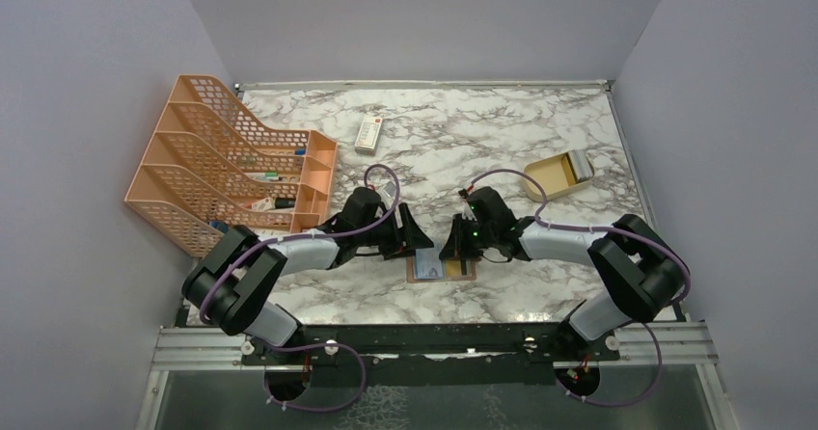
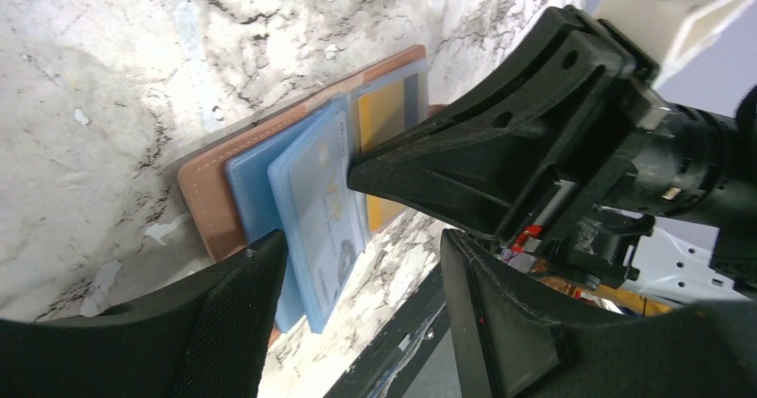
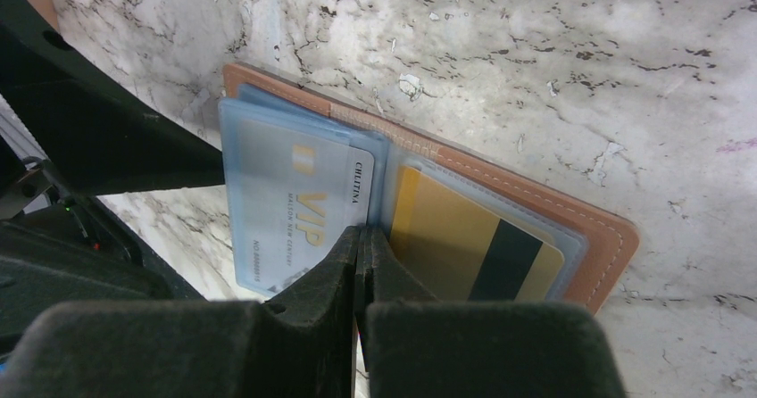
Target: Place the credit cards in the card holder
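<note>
The open card holder [image 3: 619, 242], brown-edged with clear sleeves, lies on the marble table between both arms. On its left half, a bluish sleeve page [image 2: 295, 224] stands slightly raised, showing a pale VIP card [image 3: 268, 188]. A yellow card with a dark stripe [image 3: 446, 237] shows in the right half. My left gripper is part open, its fingers apart at the holder's left side with the page's lower end between them, no grip visible. Near the fold, the right gripper is shut, its tips against the page's inner edge with nothing visible between them.
A tan tray [image 1: 550, 176] holding a stack of cards [image 1: 581, 165] stands at the right. An orange slotted rack [image 1: 313, 174] fills the left side, and a small white box [image 1: 368, 135] lies behind. The table's back middle is clear.
</note>
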